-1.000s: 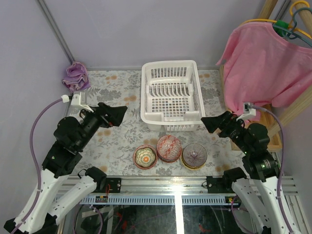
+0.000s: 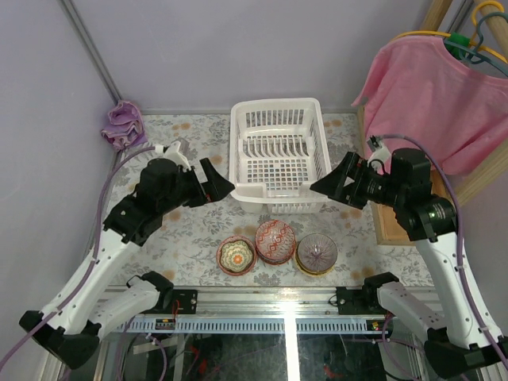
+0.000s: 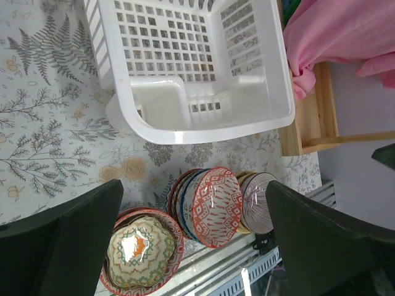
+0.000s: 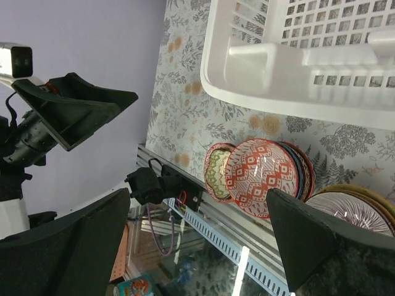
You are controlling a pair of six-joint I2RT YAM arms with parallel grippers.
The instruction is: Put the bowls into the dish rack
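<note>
A white dish rack (image 2: 279, 190) stands empty at the middle back of the patterned table. In front of it are three bowl stacks: a left one with a flower pattern (image 2: 236, 255), a red-patterned middle one (image 2: 275, 240) and a grey ribbed one on the right (image 2: 317, 252). My left gripper (image 2: 210, 182) hangs open left of the rack, above the table; my right gripper (image 2: 335, 179) hangs open at the rack's right front. Both wrist views look down on rack and bowls, with nothing between the fingers.
A pink shirt (image 2: 429, 95) on hangers hangs over a wooden crate (image 2: 393, 234) at the right. A purple cloth (image 2: 125, 127) lies at the back left. The table left of the rack is mostly clear.
Both arms have risen. The left gripper has moved right toward the rack, and the right gripper has moved up and back along its side. Bowls and rack are unmoved.
</note>
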